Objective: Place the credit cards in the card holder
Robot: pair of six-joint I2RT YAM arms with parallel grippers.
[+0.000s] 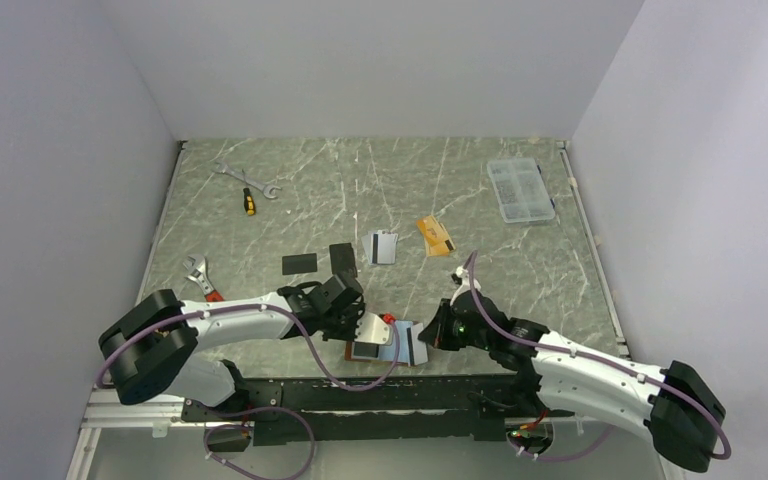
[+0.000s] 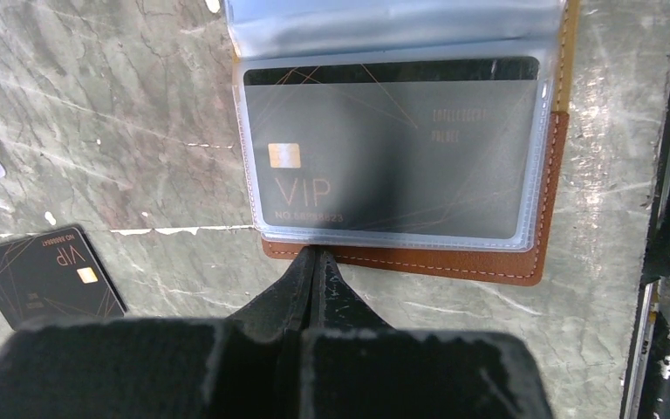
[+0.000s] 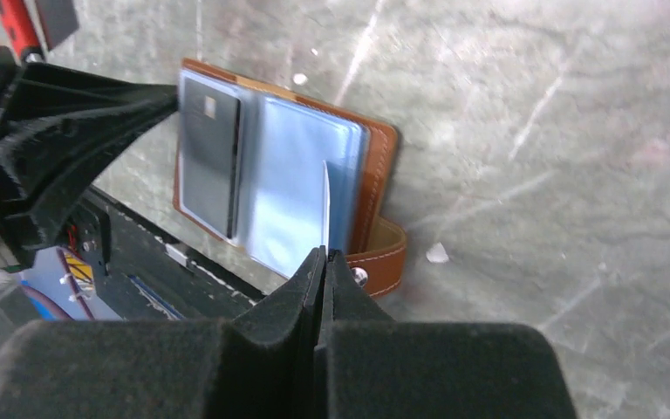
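The card holder lies open near the table's front edge, with brown leather (image 2: 454,262) around clear bluish sleeves (image 3: 292,166). Inside one sleeve is a dark VIP card (image 2: 401,166). My left gripper is shut at the leather border beside that sleeve, nothing showing between its fingers. A thin white card (image 3: 326,201), seen edge-on, stands over the other sleeve from my shut right gripper. From the top, that card shows a black stripe at the holder's right end. On the table lie dark cards (image 1: 300,264), white cards (image 1: 382,248) and orange cards (image 1: 436,236).
A wrench (image 1: 248,180) and a screwdriver (image 1: 249,202) lie at the back left, and an adjustable wrench (image 1: 202,277) at the left. A clear plastic box (image 1: 521,190) stands at the back right. The table's right side is clear.
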